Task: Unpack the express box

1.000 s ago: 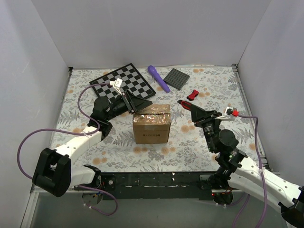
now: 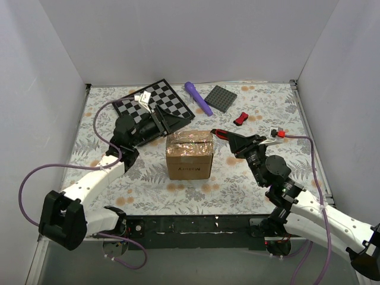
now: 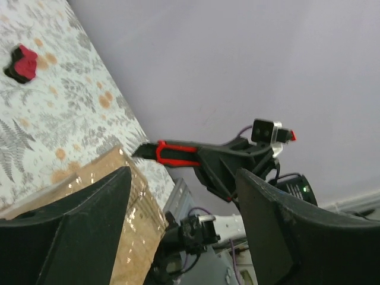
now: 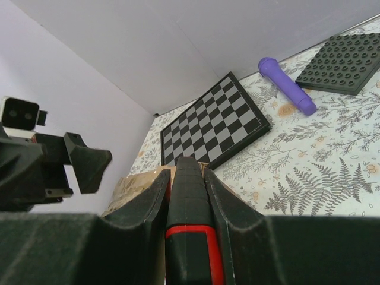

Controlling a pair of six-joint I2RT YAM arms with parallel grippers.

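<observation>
A taped brown cardboard box (image 2: 190,158) stands upright in the middle of the table, its printed side toward the front. Above its back left corner is my left gripper (image 2: 177,120), with its fingers apart and nothing between them; a gap from the box shows in the top view. In the left wrist view the taped box top (image 3: 139,222) lies below the fingers. My right gripper (image 2: 228,136) is shut on a red and black cutter (image 4: 189,205), whose tip points at the box's right top edge. Whether the tip touches the cardboard cannot be told.
Behind the box lie a checkered board (image 2: 157,102), a purple microphone-like stick (image 2: 198,98) and a dark grey studded plate (image 2: 220,98). A small red and black object (image 2: 241,119) is at back right. Patterned cloth is clear at the front left and right.
The right gripper has moved left with the cutter, up to the box's right edge. The left gripper has shifted back and up, off the box top, and its fingers have spread.
</observation>
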